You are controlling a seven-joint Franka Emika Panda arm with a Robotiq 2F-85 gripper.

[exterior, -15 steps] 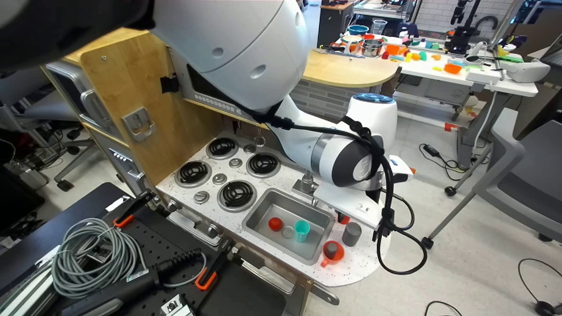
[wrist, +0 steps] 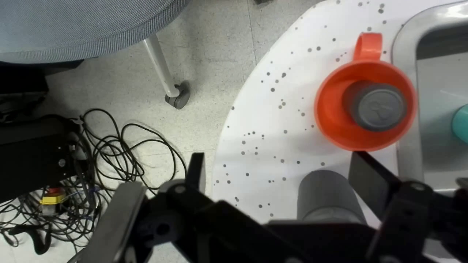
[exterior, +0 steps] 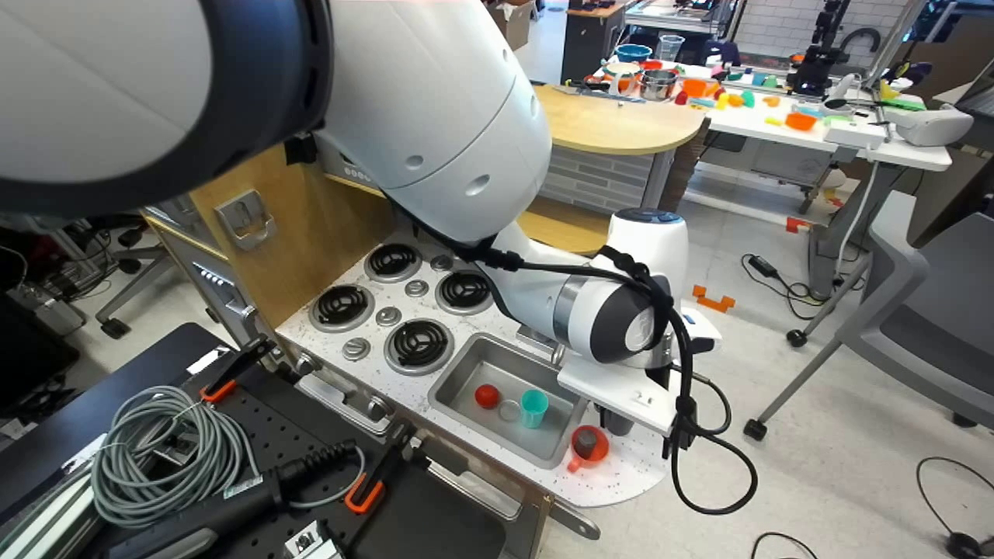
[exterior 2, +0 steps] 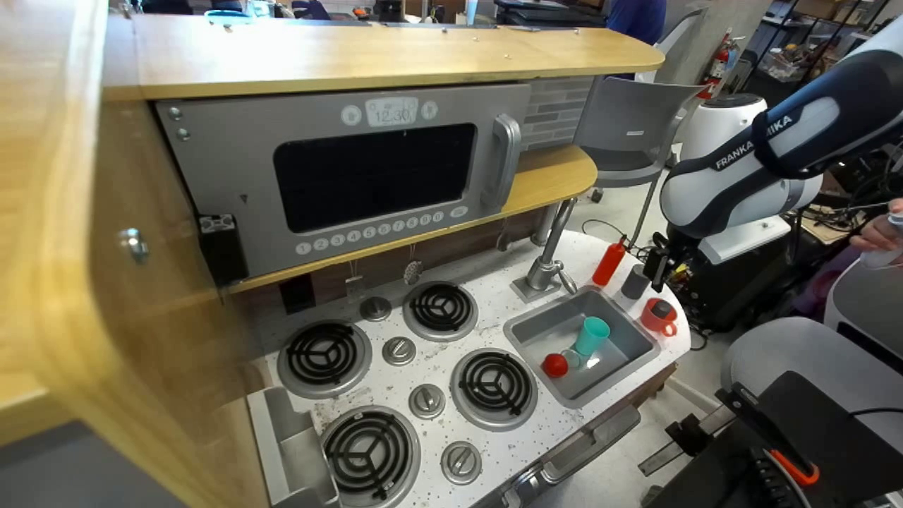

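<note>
Over the rounded end of the counter, my gripper is open, its two fingers wide apart with nothing held between them. A grey cup [wrist: 331,197] stands on the counter close to the right finger [wrist: 373,179] in the wrist view, its lower part hidden by the gripper body. Just beyond it is an orange mug [wrist: 322,105] with a small grey cylinder [wrist: 380,107] inside. In exterior view 2 the grey cup [exterior 2: 635,283] is between a red bottle [exterior 2: 609,262] and the orange mug [exterior 2: 669,327]. The gripper [exterior 2: 658,262] is above and beside the cup there.
The sink [exterior 2: 622,381] holds a teal cup [exterior 2: 592,335], a red ball [exterior 2: 555,365] and a clear ring-like item [exterior: 509,410]. A faucet [exterior 2: 542,275] rises behind it. Stove burners [exterior 2: 493,388] fill the other side. White counter beside the mug is bare.
My arm has come lower and nearer the counter end. In exterior view 1 the hand now covers most of the grey cup, which showed fully before. The mug and sink contents have not moved.
</note>
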